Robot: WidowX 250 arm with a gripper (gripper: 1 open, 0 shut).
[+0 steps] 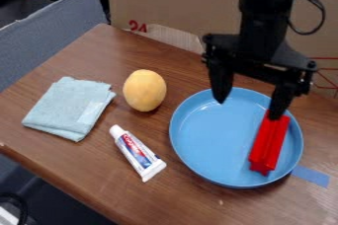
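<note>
My black gripper (248, 101) is open above a blue plate (209, 145), its two fingers apart, the right one over the upper end of a red object (264, 154) that lies on the plate's right side. Whether that finger touches the red object I cannot tell. A yellow potato-like object (145, 91) sits left of the plate. A folded light-blue cloth (69, 109) lies at the left, and a toothpaste tube (137, 155) lies below the yellow object.
The wooden table (99, 180) has bare room at the front and back left. A cardboard box (165, 7) stands behind it. A piece of blue tape (311, 178) is at the right.
</note>
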